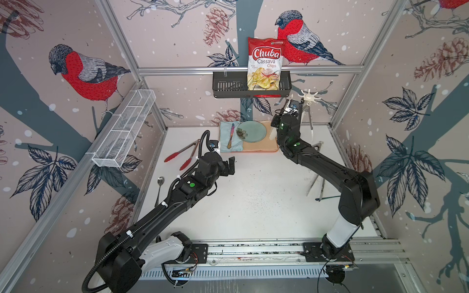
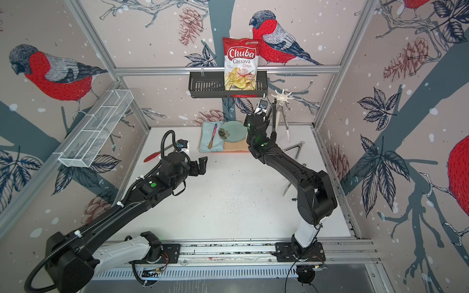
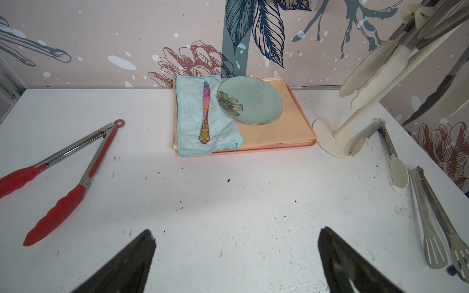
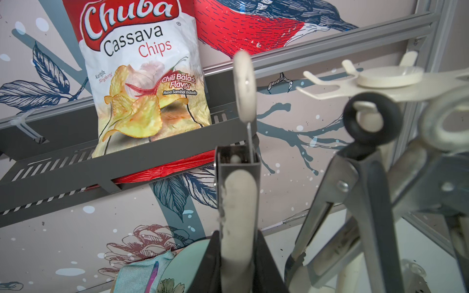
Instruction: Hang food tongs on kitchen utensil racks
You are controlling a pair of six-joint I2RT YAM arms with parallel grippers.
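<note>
My right gripper is shut on tongs [image 4: 238,210] with a cream handle; they stand roughly upright, a pale ring [image 4: 244,83] at their top. The cream utensil rack [image 4: 390,78] with its radiating hooks is just to the right of them, and the held tongs are apart from it. Other tongs [image 4: 361,180] with a black ring hang there. Open and empty, my left gripper hovers over the table's left half. Red-handled tongs [image 3: 73,195] lie spread on the table at left. More metal tongs [image 3: 434,219] lie at the right.
A dark shelf [image 1: 229,85] with a chips bag [image 1: 266,63] hangs on the back wall. Below it are a tray [image 3: 273,139], a blue cloth [image 3: 190,117] and a plate [image 3: 259,97]. A white wire basket [image 1: 124,129] hangs at left. The table's middle is clear.
</note>
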